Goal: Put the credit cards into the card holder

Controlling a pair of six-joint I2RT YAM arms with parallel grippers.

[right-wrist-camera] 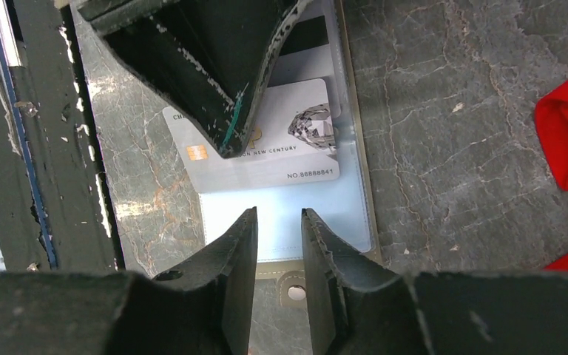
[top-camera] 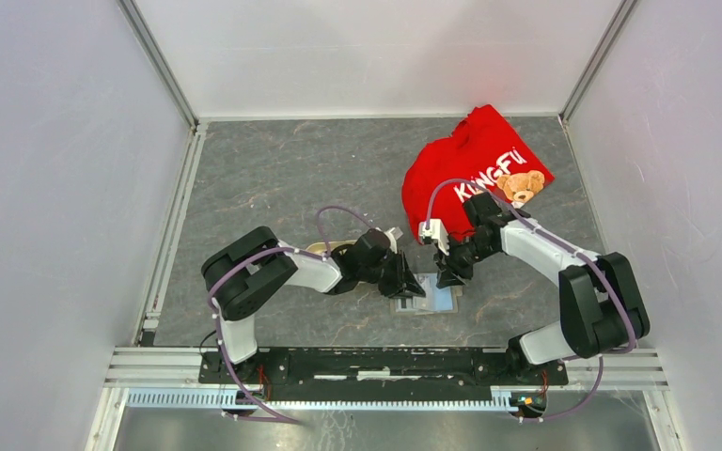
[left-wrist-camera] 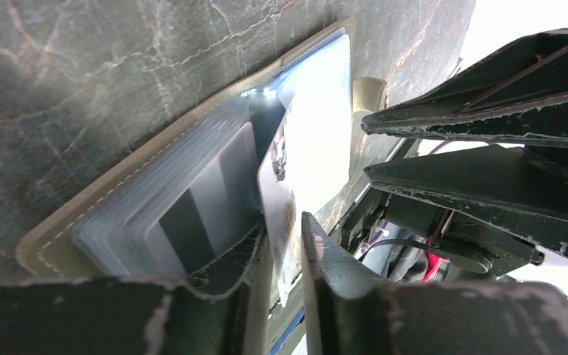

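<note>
The open card holder [top-camera: 423, 306] lies on the counter beneath both grippers, with stacked cards in clear sleeves [left-wrist-camera: 163, 177]. A silver card [right-wrist-camera: 214, 170] printed with a gem lies across the sleeves. In the left wrist view my left gripper is at that card's near edge, fingers narrowly apart with the card's edge between them; whether they grip it is unclear. My right gripper hangs over the holder's light blue end and snap tab, fingers a little apart, nothing between them.
A red garment [top-camera: 461, 160] lies at the back right. A tan object [top-camera: 315, 248] is partly hidden behind the left arm. The back left of the counter is clear. The front rail [top-camera: 338, 362] runs along the near edge.
</note>
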